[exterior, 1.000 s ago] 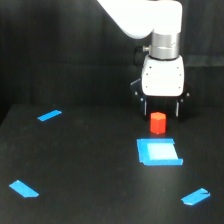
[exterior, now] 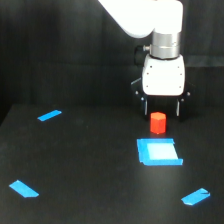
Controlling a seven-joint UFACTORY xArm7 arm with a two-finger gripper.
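Observation:
A small red block (exterior: 158, 123) stands on the dark table at the right of the camera view. Above it, my white gripper (exterior: 162, 108) points down with its two dark fingers spread apart. It is open, and no object shows held between the fingers. The block's top lies close under the fingertips, slightly left of the middle of the gap; the exact height between them is hard to judge. Just in front of the block lies a blue-bordered square with a white centre (exterior: 161, 152).
Blue tape strips mark the table: one at the far left (exterior: 49, 115), one at the near left (exterior: 24, 188) and one at the near right (exterior: 196, 197). The dark surface between them is clear. A dark curtain (exterior: 60, 50) hangs behind.

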